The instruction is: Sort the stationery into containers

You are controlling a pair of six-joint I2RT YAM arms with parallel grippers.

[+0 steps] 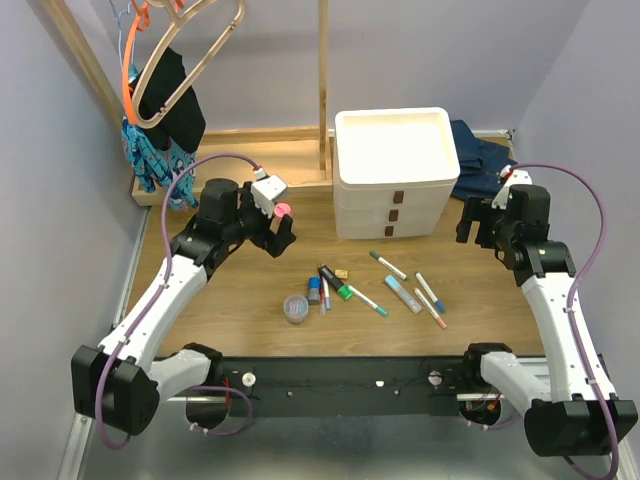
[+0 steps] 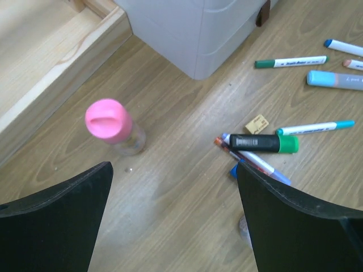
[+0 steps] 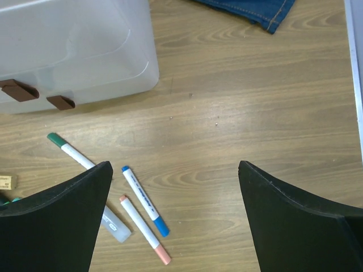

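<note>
Markers lie loose on the table: a dark green one (image 2: 291, 62), a blue one (image 3: 145, 200), a pink-ended one (image 3: 144, 229), a teal one (image 2: 316, 128) and a thick light-blue one (image 1: 403, 294). A black marker with a green cap (image 2: 264, 143) rests across thinner pens (image 2: 262, 164). Among them is a small wooden block (image 2: 257, 124). The white drawer box (image 1: 392, 190) stands at the back. My left gripper is open and empty, above the table near a pink-lidded bottle (image 2: 115, 126). Open and empty too, my right gripper hovers right of the markers.
A small round clear container (image 1: 296, 308) sits near the front. Left of the box is a wooden tray (image 1: 255, 160); folded dark denim (image 1: 480, 160) lies on its right. A wooden rack (image 1: 323, 80) rises behind. The table's right side is bare.
</note>
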